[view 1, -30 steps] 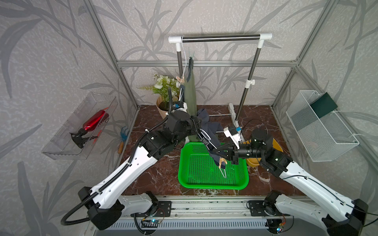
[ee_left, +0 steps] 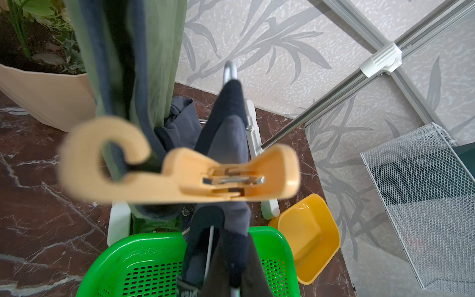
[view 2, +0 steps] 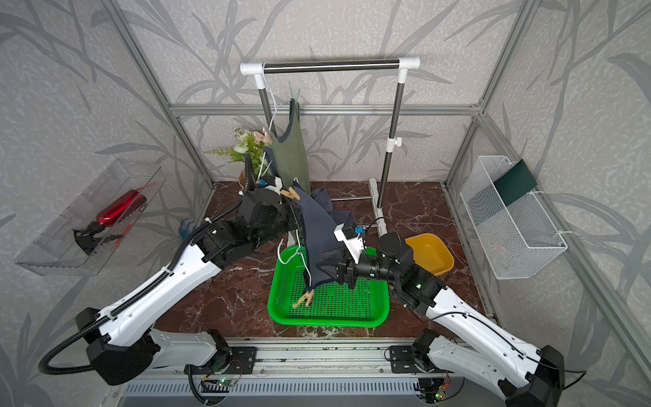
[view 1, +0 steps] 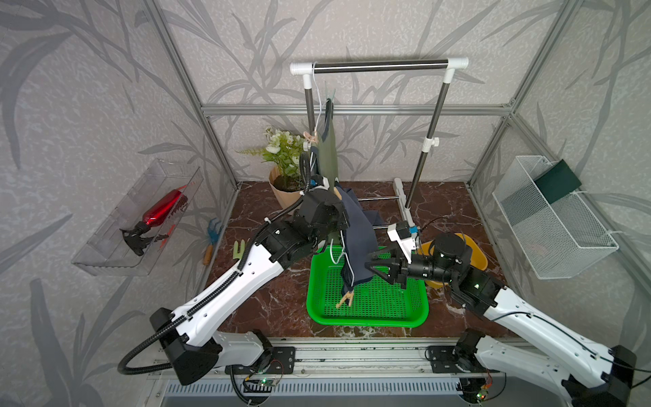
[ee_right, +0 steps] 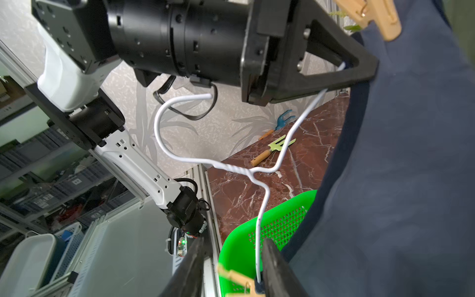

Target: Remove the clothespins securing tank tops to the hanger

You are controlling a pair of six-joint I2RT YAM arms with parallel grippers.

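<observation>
My left gripper is shut on the white wire hanger (ee_right: 222, 165), which carries the navy tank top (ee_right: 405, 168). One wooden clothespin (ee_left: 230, 180) looms large in the left wrist view, at the top's near upper end. The other clothespin (view 1: 345, 299) is at the lower end, over the green basket (view 1: 366, 322). In the right wrist view my right gripper has its fingers apart, with that lower pin partly visible between and below them; no grip on it shows. A green tank top (view 2: 291, 149) hangs on the rack with a clothespin (view 2: 263, 137) at its shoulder.
The metal rack (view 1: 379, 65) stands behind, with a potted plant (view 1: 284, 159) to its left. A yellow bin (view 2: 430, 254) sits right of the basket. Wall baskets flank both sides. Garden forks (view 1: 238, 249) lie at left.
The hanger and navy top have turned, bringing the lower clothespin left, away from the right gripper's side. The left arm has shifted slightly right and up; the right gripper has moved little.
</observation>
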